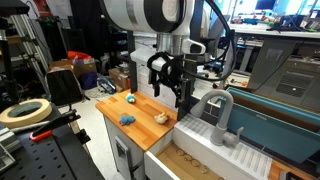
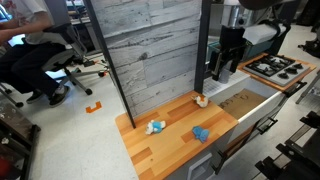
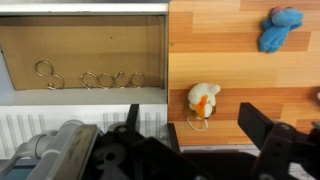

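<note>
My gripper stands open, its dark fingers wide apart and nothing between them. In the wrist view, a white and orange toy (image 3: 202, 98) with a loop of string lies on the wooden counter (image 3: 230, 65), partly within the gap between the fingers as seen from above. Exterior view 1 shows the gripper above the counter, clear of this toy (image 1: 161, 118). Farther along the wood lie a blue toy (image 2: 200, 134) and a blue and white toy (image 2: 155, 127). An open drawer (image 3: 100, 40) beside the counter holds several small metal rings (image 3: 90, 80).
A grey faucet (image 1: 215, 98) rises beside the drawer, close to the arm. Behind the counter stands a white plank wall (image 2: 160, 60) with a dark post (image 2: 114, 60). A stove top (image 2: 275, 67) lies at the far end. Bare wood surrounds the toys.
</note>
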